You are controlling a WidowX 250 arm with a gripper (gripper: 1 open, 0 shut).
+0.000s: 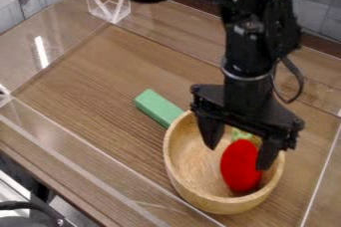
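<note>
A round tan wooden bowl [190, 161] holds a red oval object [240, 165] and a small green piece [242, 133] behind it. The black gripper [242, 131] is over the bowl, open, its two fingers either side of the red object's upper part, the green piece partly hidden behind them. A green block [160, 107] lies on the table left of the bowl, outside it.
The wooden table [80, 112] is otherwise clear to the left. A clear plastic container [107, 2] stands at the back left. Black cables [27, 211] lie at the lower left edge.
</note>
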